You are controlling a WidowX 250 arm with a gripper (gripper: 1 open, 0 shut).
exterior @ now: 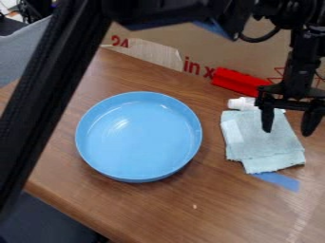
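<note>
My gripper (288, 121) hangs open at the right, its dark fingers over the upper part of a folded pale cloth (260, 147); whether they touch it I cannot tell. A blue plate (139, 137) lies left of the cloth. A small white object (242, 103) lies just behind the cloth, and a red object (238, 80) lies behind that.
The wooden table (152, 209) is clear in front of the plate. A strip of blue tape (277, 179) is at the cloth's front edge. A cardboard box (165, 52) stands at the back. A dark arm part crosses the upper left.
</note>
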